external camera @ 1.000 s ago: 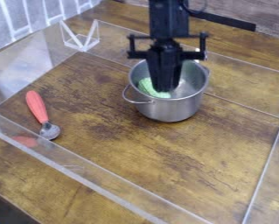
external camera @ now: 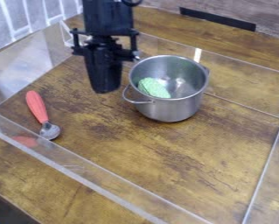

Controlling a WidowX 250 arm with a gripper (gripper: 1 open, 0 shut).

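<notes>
My black gripper (external camera: 104,70) hangs in the upper left middle of the camera view, left of and above a steel pot (external camera: 174,105) with a wire side handle. The gripper is dark, and I cannot see anything held in it or how its fingers stand. Inside the pot lies a pale green object (external camera: 153,87). A scoop-like tool (external camera: 38,108) with a red handle and metal head lies on the wooden table (external camera: 129,166) at the left.
Clear panels or edges (external camera: 265,175) border the work area on the right, left and front. The front middle and right of the table are bare. A white wire object is at the back left.
My gripper has moved left from over the pot, uncovering the pot and the green object. The pot and red-handled tool appear in the same places.
</notes>
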